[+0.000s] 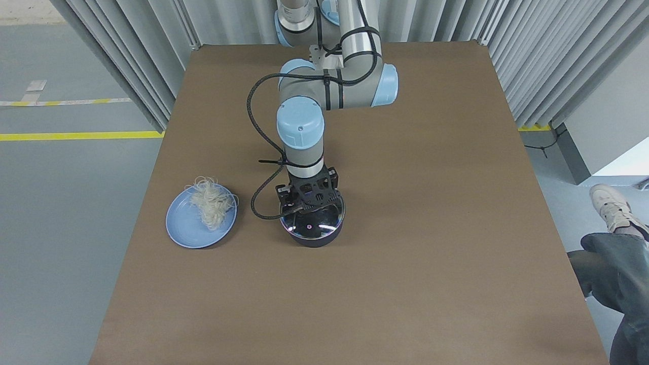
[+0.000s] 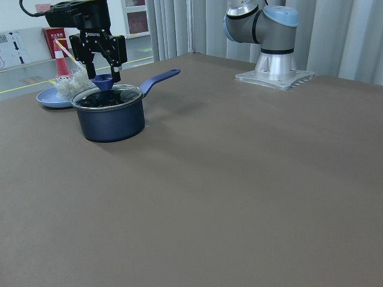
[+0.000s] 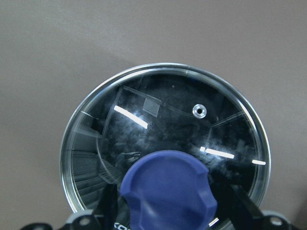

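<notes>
A dark blue saucepan with a glass lid sits on the table, its handle pointing toward the back. On the lid is a blue knob. My gripper is directly over the lid, fingers down on either side of the knob; in the wrist view they frame it at the lower edge. Whether the fingers have closed on the knob, I cannot tell. In the front view the gripper body hides the knob.
A blue plate with white noodle-like strands lies left of the pot. The right and front of the brown table are clear. A person's leg is beside the table's right edge.
</notes>
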